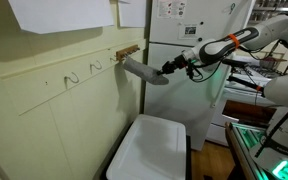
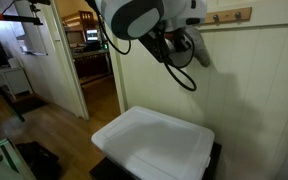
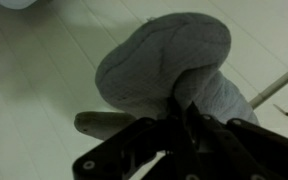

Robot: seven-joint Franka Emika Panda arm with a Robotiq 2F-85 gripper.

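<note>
A grey oven mitt (image 1: 146, 71) hangs in the air in front of the cream wall, stretched between the wooden hook rail (image 1: 127, 51) and my gripper (image 1: 168, 69). In the wrist view the mitt (image 3: 164, 62) bunches at the fingers, and my gripper is shut on its fabric. From the other side, the mitt (image 2: 200, 46) shows partly behind the arm, close to the rail (image 2: 229, 16). Whether its upper end is still on a hook cannot be told.
Below stands a white lidded bin (image 1: 152, 150) against the wall. Metal hooks (image 1: 71, 77) line the wall to the left, with papers above. A white fridge (image 1: 184, 95) is behind the arm.
</note>
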